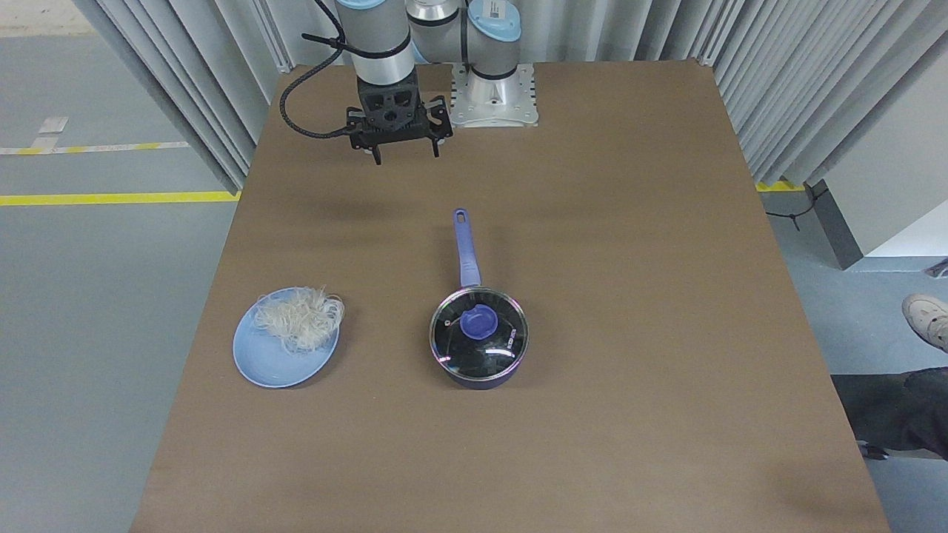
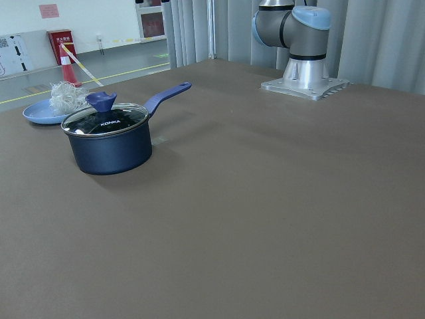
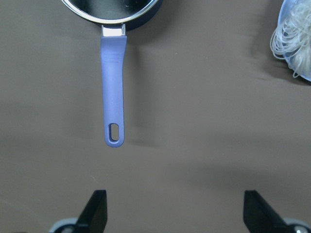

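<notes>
A dark blue saucepan [image 2: 113,153] stands mid-table, its glass lid [image 1: 478,346] with a blue knob on it and its purple-blue handle [image 3: 113,82] pointing toward the arm. Left of it in the front view is a light blue plate [image 1: 271,360] holding white stringy noodles [image 1: 302,315]. My gripper hangs above the table beyond the handle's end, open, with nothing between its fingers. In the left view the gripper is out of frame.
The brown table [image 1: 622,400] is otherwise clear, with wide free room to the right and front. A robot base plate [image 1: 493,111] is fixed at the back edge.
</notes>
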